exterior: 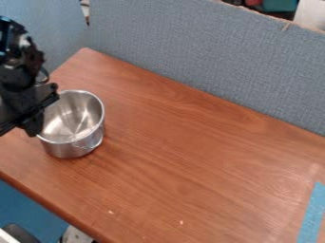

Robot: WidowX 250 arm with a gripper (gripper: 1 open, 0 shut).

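A steel pot (79, 129) stands on the wooden table at the left. My black gripper (38, 121) is low at the pot's left side, partly cut off by the frame's edge, its tip by the rim. Whether anything is between its fingers is hidden.
The table (203, 161) is bare to the right and behind the pot. A grey padded wall (203, 52) runs along the back. A blue strip (313, 211) lies at the right edge.
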